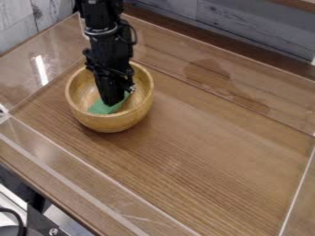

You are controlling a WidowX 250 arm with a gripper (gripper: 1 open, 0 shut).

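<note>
A yellow-tan bowl (132, 114) sits on the wooden table at the centre left, with a green object (105, 104) inside it. My black gripper (113, 95) reaches down from the top into the bowl, over the green object and partly covering it. Its fingertips are small and dark here, and whether anything is between them does not show clearly.
The wooden table (209, 157) is bare to the right and in front of the bowl. A wall edge runs along the top right, and a dark cable (10, 219) lies off the table's left edge at the bottom.
</note>
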